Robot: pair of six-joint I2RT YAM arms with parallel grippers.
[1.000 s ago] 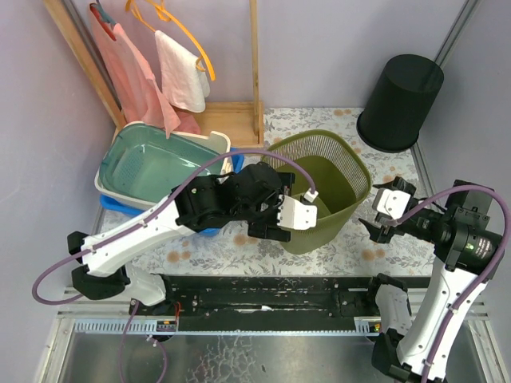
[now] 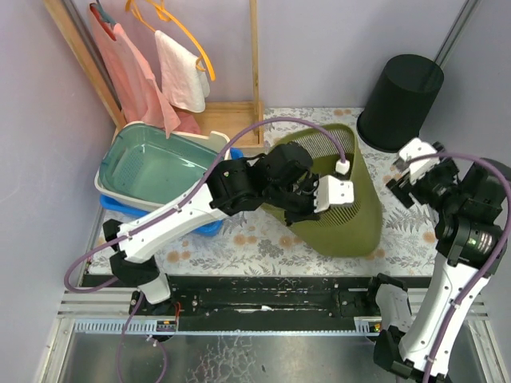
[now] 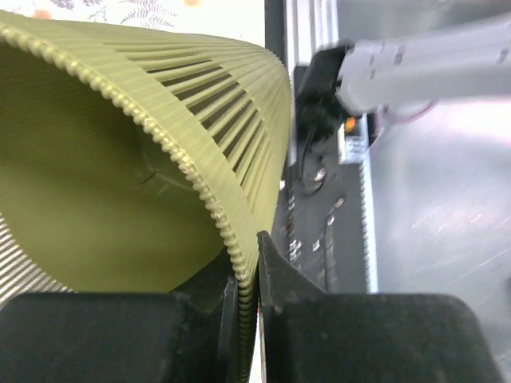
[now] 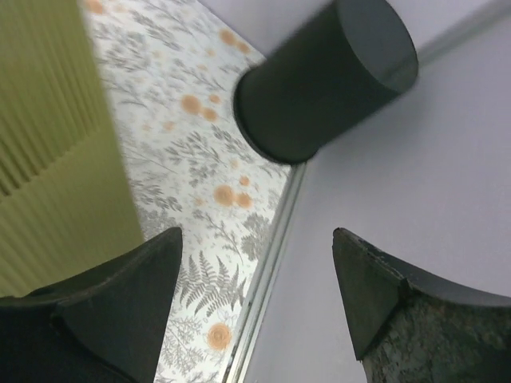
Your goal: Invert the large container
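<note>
The large olive-green container (image 2: pixel 349 230) is held tilted in the middle of the top view, its slatted side showing. My left gripper (image 2: pixel 307 197) is shut on its rim; in the left wrist view the beaded rim (image 3: pixel 192 159) runs down between the fingers. My right gripper (image 2: pixel 403 183) stands open to the right of the container, apart from it; in the right wrist view the container's slatted side (image 4: pixel 56 191) fills the left edge.
A black cylindrical bin (image 2: pixel 401 100) stands at the back right. Stacked teal, white and blue basins (image 2: pixel 156 163) sit at the left, below a wooden rack with hanging clothes. Patterned surface (image 2: pixel 399 247) shows bare around the container's right.
The container, in my left gripper, has swung right and tipped over further. The left arm has moved right; the right arm has moved up and slightly right.
</note>
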